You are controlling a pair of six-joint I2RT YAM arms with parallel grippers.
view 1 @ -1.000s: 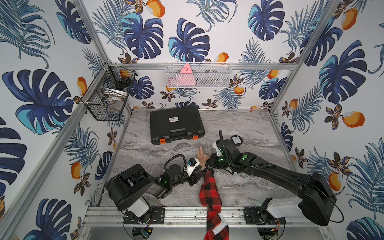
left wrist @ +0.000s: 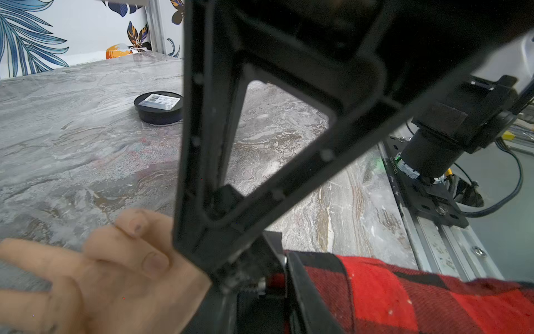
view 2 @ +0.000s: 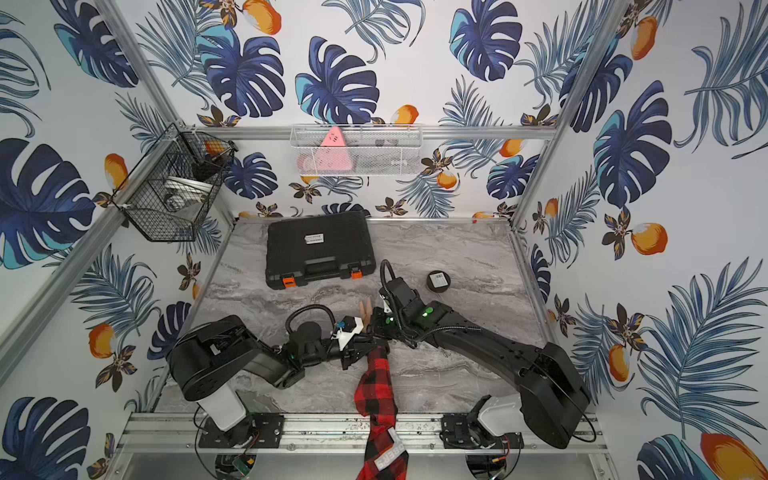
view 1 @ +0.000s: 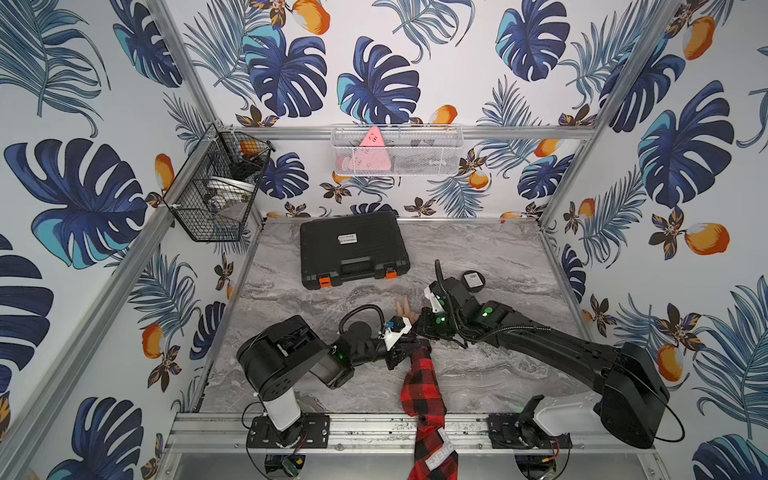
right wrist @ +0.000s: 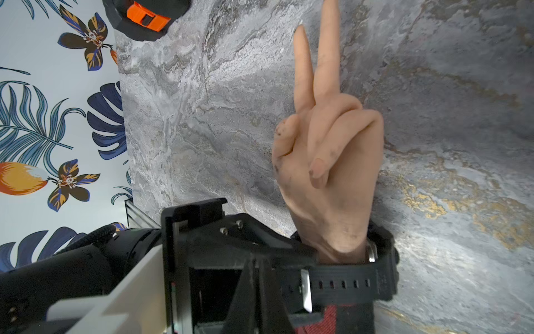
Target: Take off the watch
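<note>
A black watch (right wrist: 383, 261) is around the wrist of a mannequin hand (right wrist: 333, 161). Its strap (right wrist: 347, 281), with a row of holes and a metal buckle piece (right wrist: 306, 290), runs left across the wrist in the right wrist view. My left gripper is shut with the dark strap between its fingers at the wrist, beside the red plaid sleeve (left wrist: 383, 295). From the other side my right gripper points at the strap, shut, with nothing visible between its fingers. Its frame-like finger (left wrist: 200, 144) crosses the left wrist view and hides part of the wrist.
A closed black case (view 1: 353, 249) with orange latches lies at the back left. A round black lid-like disc (view 1: 473, 280) lies behind the right arm. Bare grey table (view 1: 504, 244) is free at the back right. Baskets hang on the walls.
My left gripper has moved right, in against the wrist. The hand and sleeve have shifted slightly to the right and toward the front edge. The right arm has barely moved.
</note>
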